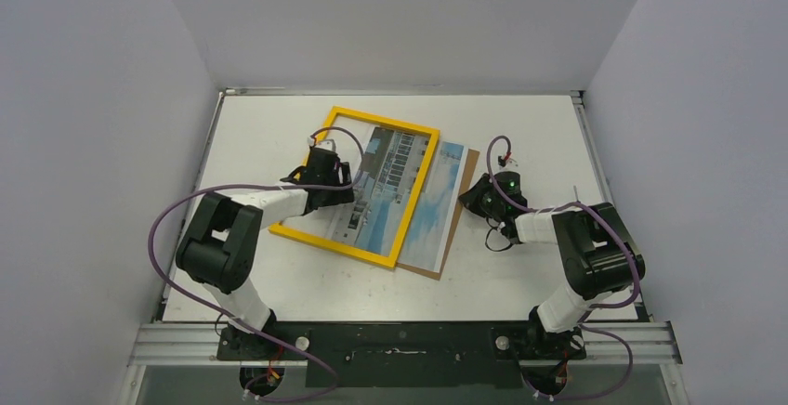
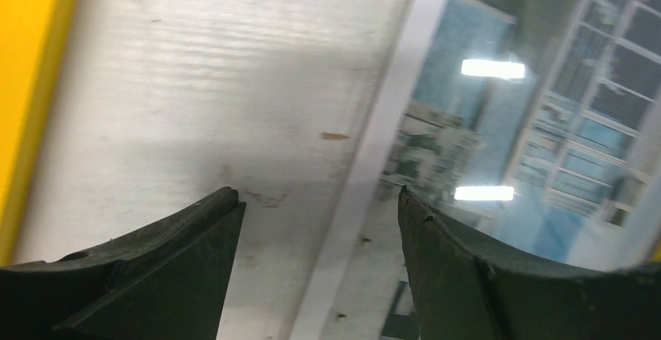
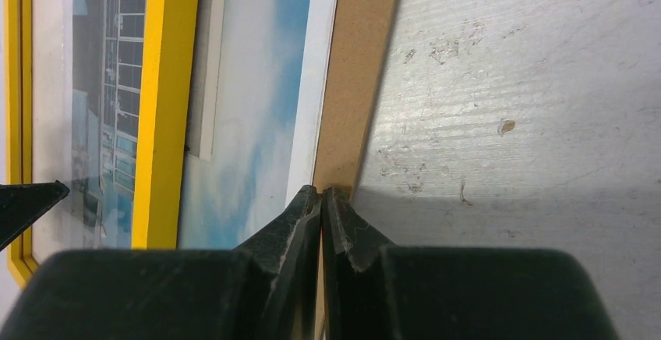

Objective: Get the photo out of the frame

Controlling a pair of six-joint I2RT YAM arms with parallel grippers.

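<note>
The yellow frame [image 1: 418, 196] lies flat and tilted on the table. The photo [image 1: 376, 202] shows a building inside it, and its sky part [image 1: 433, 205] extends past the frame's right bar. A brown backing board [image 1: 446, 242] sticks out beyond that. My left gripper is open over the left part of the frame. White tabletop and the pale strip [image 2: 374, 133] along the photo side show between its fingers, with nothing held. My right gripper is shut, its tips over the brown strip beside the photo's white edge; anything thin between them does not show.
Bare white tabletop [image 1: 483, 284] lies in front of the board and at the back right. A thin screwdriver shaft [image 1: 575, 191] pokes out above the right arm. Glare spots [image 2: 493, 69] in the left wrist view suggest a clear sheet over the photo.
</note>
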